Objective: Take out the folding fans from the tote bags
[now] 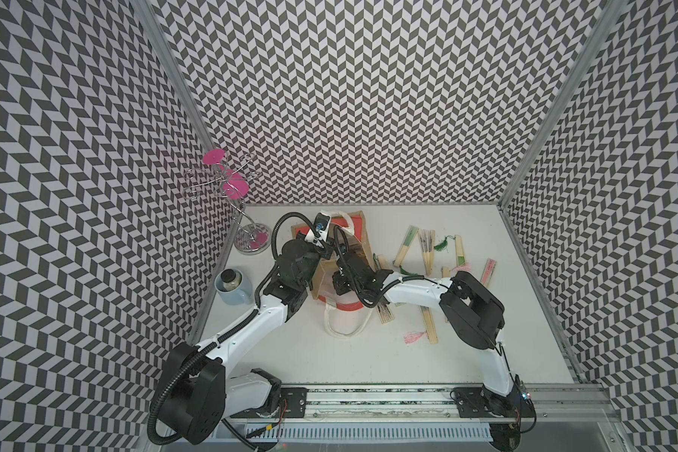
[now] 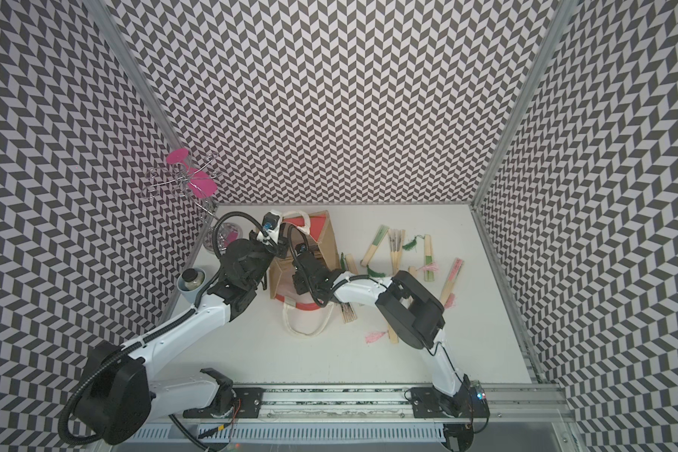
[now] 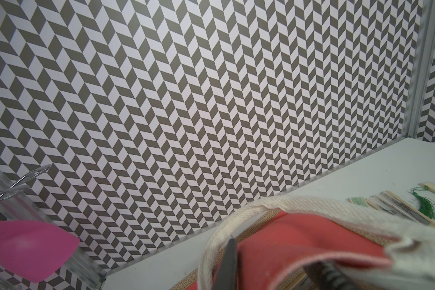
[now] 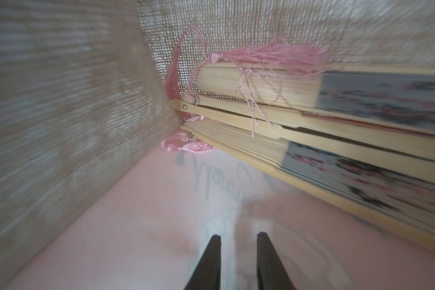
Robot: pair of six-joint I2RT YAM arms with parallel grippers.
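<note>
A jute tote bag with red lining lies at the centre. My left gripper is at its far rim, by the white strap and red cloth; its fingertips are mostly hidden, so its state is unclear. My right gripper is inside the bag, fingers part open with nothing between them, below several folding fans with pink tassels that lie along the bag's burlap wall.
Several fans lie loose on the table's right. A metal stand with pink discs and a blue mug stand at the left. The front left of the table is clear.
</note>
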